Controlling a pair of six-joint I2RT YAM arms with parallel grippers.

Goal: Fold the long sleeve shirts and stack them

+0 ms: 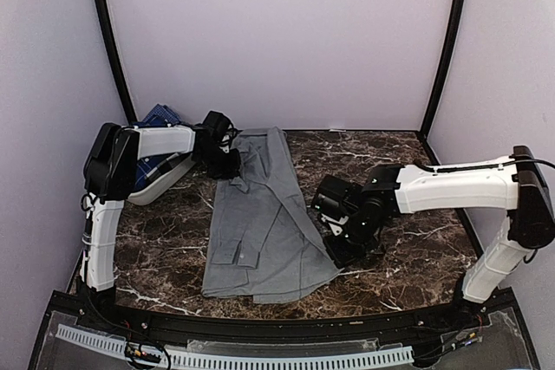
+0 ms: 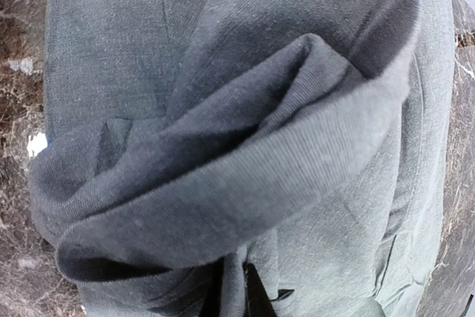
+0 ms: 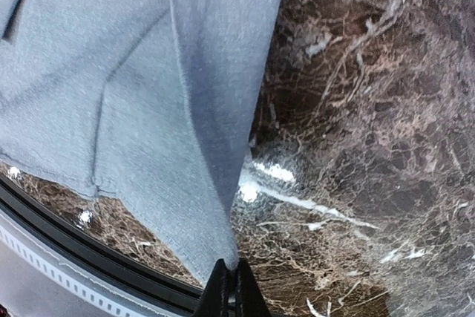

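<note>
A grey long sleeve shirt (image 1: 260, 240) lies spread on the marble table, partly folded along its length. At its far left part my left gripper (image 1: 230, 171) is shut on a bunched fold of fabric (image 2: 223, 168), seen close in the left wrist view. At the near right corner my right gripper is shut on the tip of the shirt, which is drawn out to a point toward the front edge, with a long flap running back from it.
A white bin (image 1: 156, 188) holding blue checked cloth (image 1: 152, 162) stands at the back left. The table's right part (image 1: 381, 149) is bare marble. Dark rails run along the front edge.
</note>
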